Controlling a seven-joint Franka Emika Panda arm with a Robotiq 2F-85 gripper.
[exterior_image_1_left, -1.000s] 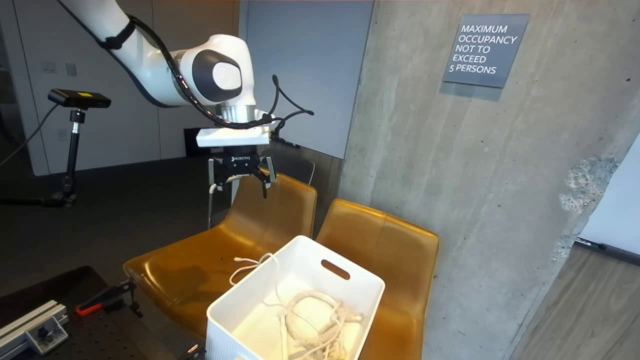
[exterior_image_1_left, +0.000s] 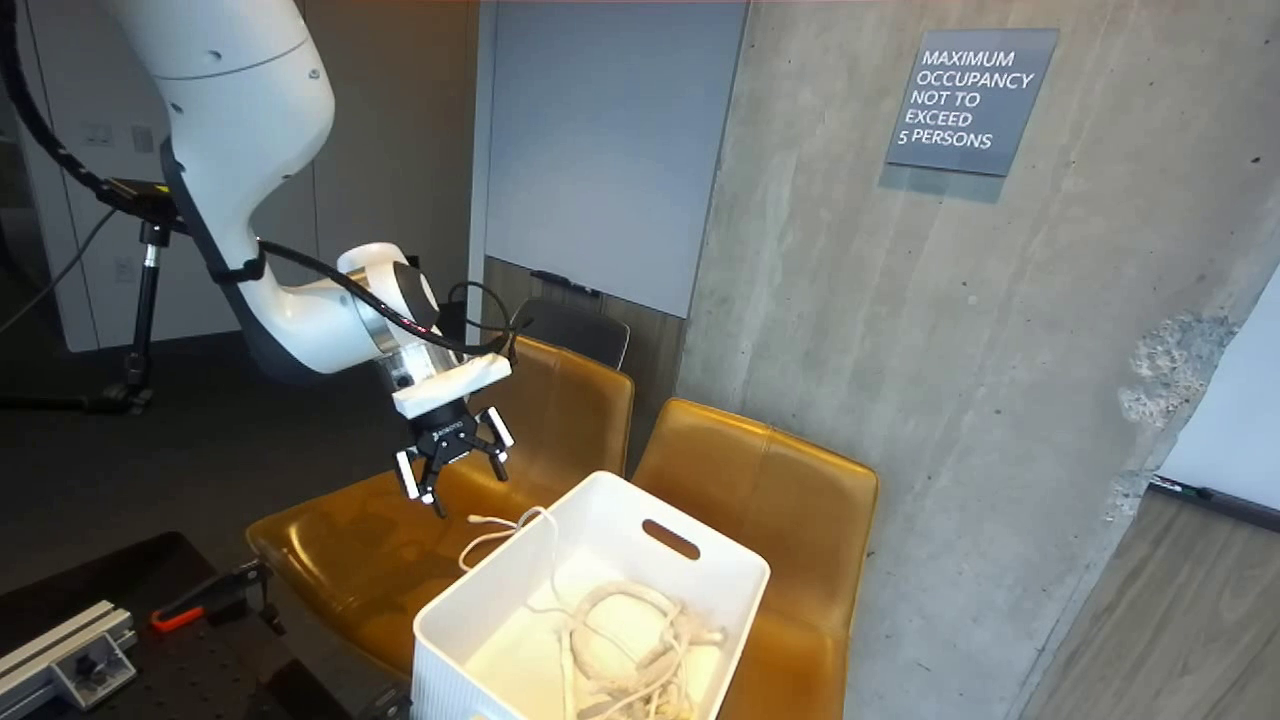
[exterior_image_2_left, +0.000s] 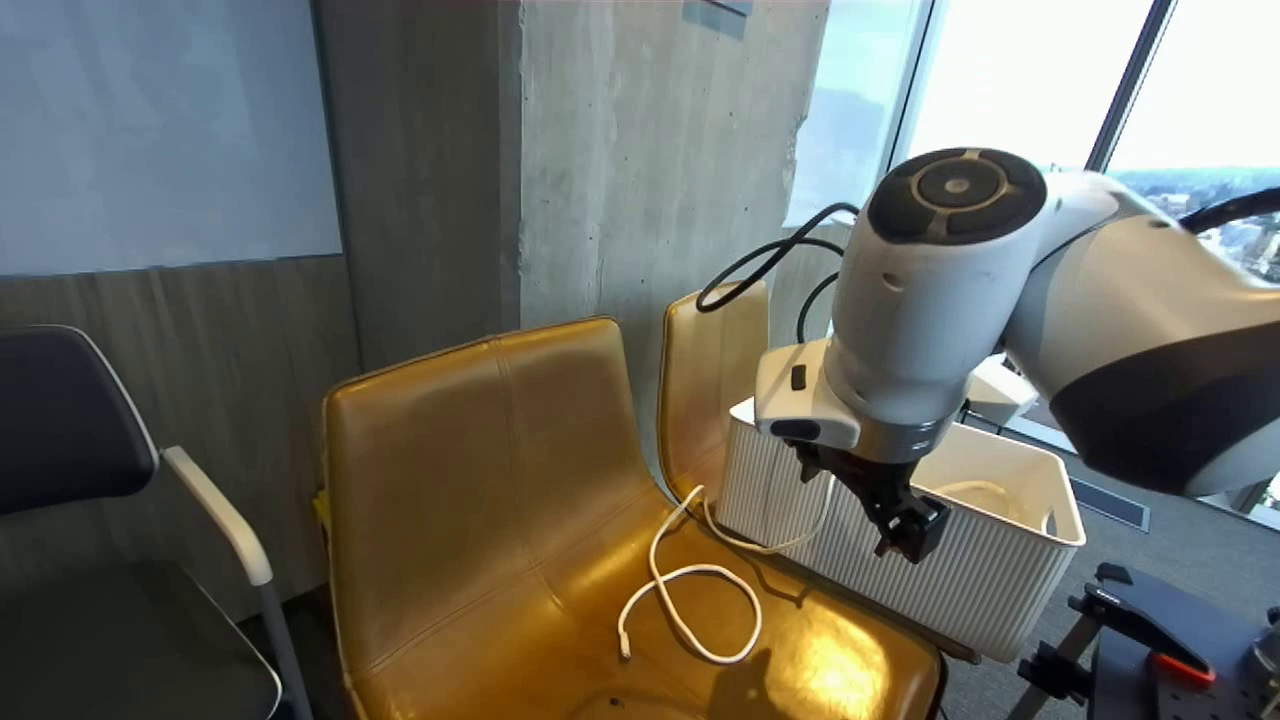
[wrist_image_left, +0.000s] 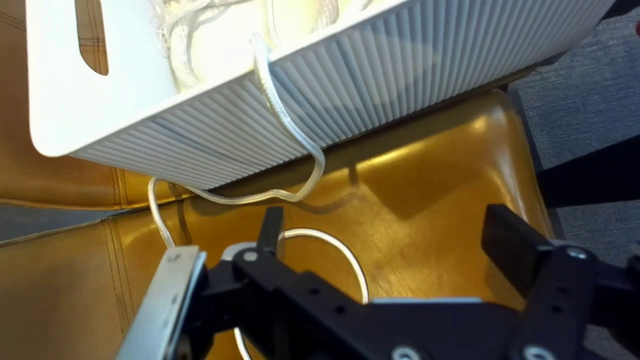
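Observation:
A white rope (exterior_image_2_left: 708, 654) lies looped on the tan chair seat (exterior_image_2_left: 516, 654). From there it runs up over the rim of the white ribbed bin (wrist_image_left: 360, 78), inside which more pale rope (exterior_image_1_left: 624, 630) is coiled. My gripper (exterior_image_1_left: 465, 482) hangs above the chair seat, beside the bin, its fingers spread wide and empty. In the wrist view, the black fingers (wrist_image_left: 504, 240) stand far apart, with bare seat and part of the rope loop (wrist_image_left: 339, 246) seen beyond them. The gripper body hides some of the loop.
A second tan chair (exterior_image_1_left: 768, 480) stands behind the bin. At the lower left, a dark table (exterior_image_1_left: 156, 648) carries a clamp with a red part (exterior_image_1_left: 180, 618) and a metal rail (exterior_image_1_left: 60, 648). A dark chair (exterior_image_2_left: 72, 420) with an armrest stands off to the side.
My arm has come down and leaned over, bringing the gripper from above the chair back to low over the seat near the bin. The rope and bin look unmoved.

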